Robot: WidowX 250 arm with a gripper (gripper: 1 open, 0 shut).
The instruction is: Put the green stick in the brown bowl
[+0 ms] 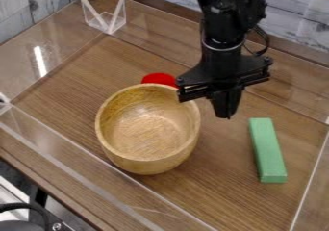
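The green stick (266,150) lies flat on the wooden table at the right, well apart from the bowl. Left of the middle stands the brown bowl (146,143), its inside empty. My black gripper (226,108) is above the table, just past the bowl's upper right rim and up and left of the stick. It is shut with nothing between its fingers, and the stick lies outside them.
A red object (158,79) sits behind the bowl, partly hidden by its rim. A clear acrylic holder (106,16) stands at the far left back. Bare table lies between bowl and stick.
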